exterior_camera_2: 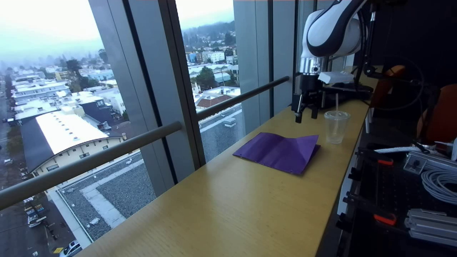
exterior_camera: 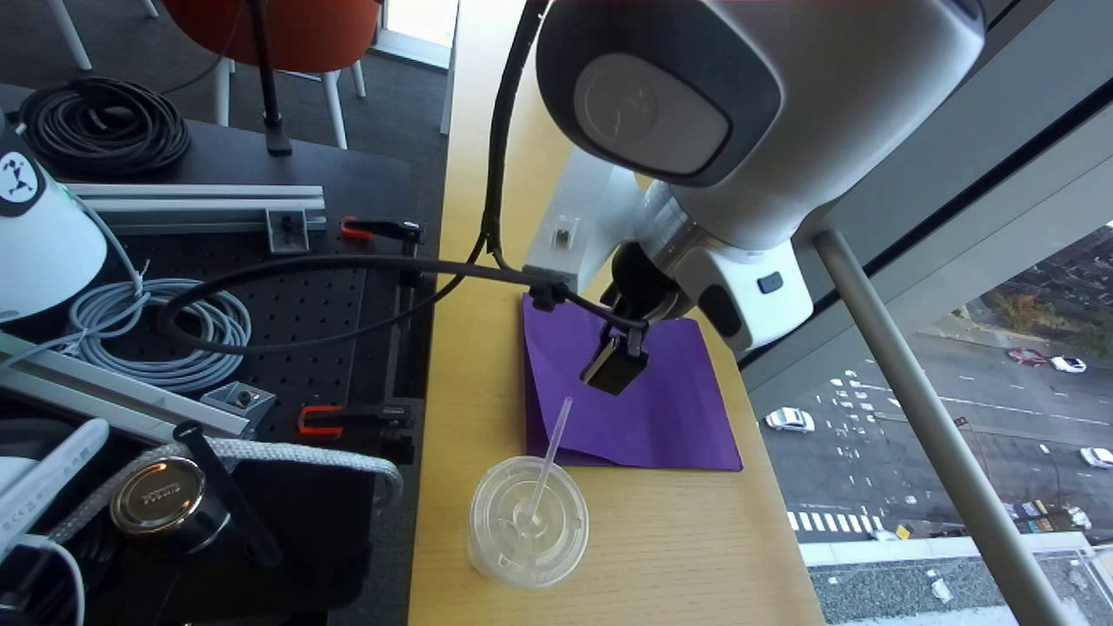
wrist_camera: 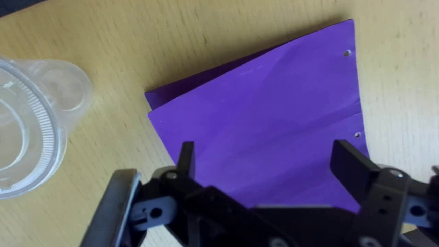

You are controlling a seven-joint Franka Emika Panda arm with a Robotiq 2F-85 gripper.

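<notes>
A folded purple sheet [exterior_camera: 668,417] lies on the wooden counter, its upper layer lifted a little along one edge in the wrist view. My gripper is over the purple sheet [wrist_camera: 263,111], fingers spread wide and nothing between them. In the second exterior view, the gripper [exterior_camera_2: 306,117] hangs above the counter with its fingertips pointing down, clear of the surface. Close to the sheet stands an upright clear plastic cup [exterior_camera: 528,522] with a lid and a straw [exterior_camera: 555,438]. Only part of the cup [wrist_camera: 28,127] shows at the wrist view's left edge.
A metal rail [exterior_camera_2: 231,100] and windows run along one side of the counter [exterior_camera_2: 240,205]. Along the other side is a dark bench with coiled cable [exterior_camera: 156,334] and orange clamps [exterior_camera: 355,417]. Bare counter extends on both sides of the sheet.
</notes>
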